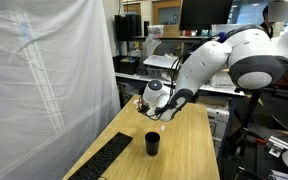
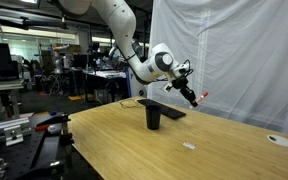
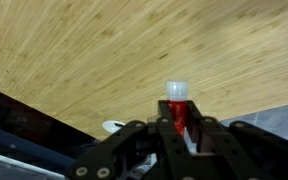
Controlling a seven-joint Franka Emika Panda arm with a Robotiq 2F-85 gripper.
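A red stick-like thing with a pale tip [image 3: 177,104] sits between the fingers of my gripper, shut on it in the wrist view. In exterior view 2 the same red piece [image 2: 202,97] sticks out from the gripper [image 2: 195,101], held above the wooden table [image 2: 234,155]. A black cup [image 1: 152,143] stands upright on the table, nearer to the exterior view 1 camera than the gripper. Exterior view 2 has the cup [image 2: 153,117] left of the gripper and apart from it.
A black keyboard [image 1: 100,157] lies along the curtain side of the table. A small pale piece [image 2: 189,146] lies flat on the wood, and a white disc [image 2: 279,140] is farther right. Much of the tabletop is bare.
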